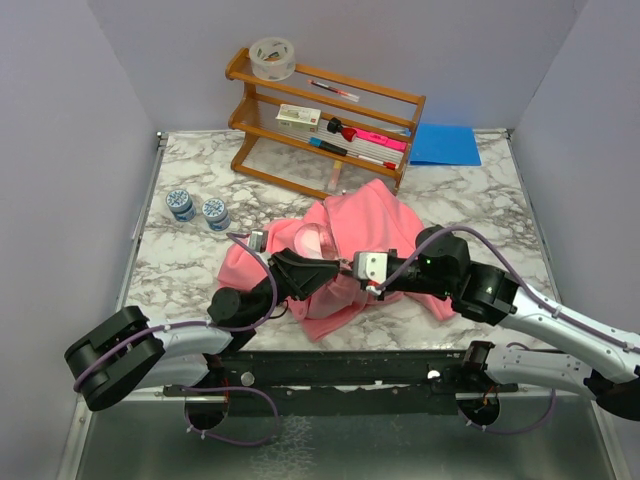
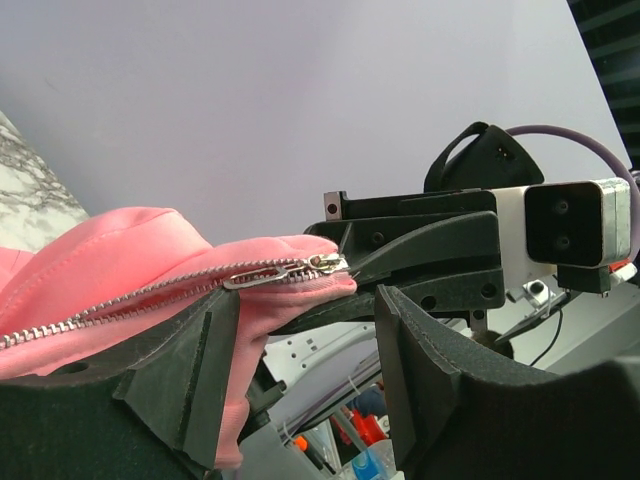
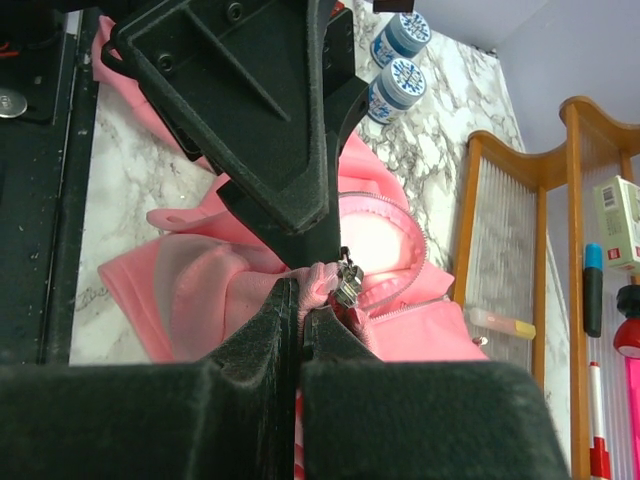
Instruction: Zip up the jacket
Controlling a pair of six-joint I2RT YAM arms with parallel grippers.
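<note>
The pink jacket [image 1: 370, 220] lies bunched under both grippers at the table's middle. In the left wrist view its zipper [image 2: 285, 275] runs along a folded edge up to the metal slider at the end, beside my right gripper's dark fingers. My left gripper is part open there, its fingers apart below the zipper. In the right wrist view my right gripper is shut on the pink fabric edge, with the metal zipper piece [image 3: 348, 282] just beside its fingertips and the left gripper's body right behind.
A wooden rack [image 1: 250, 120] with pens and boxes stands at the back. Two small jars [image 1: 180, 205] stand on the left and a blue sheet [image 1: 445, 145] lies at the back right. Bare marble shows at both sides.
</note>
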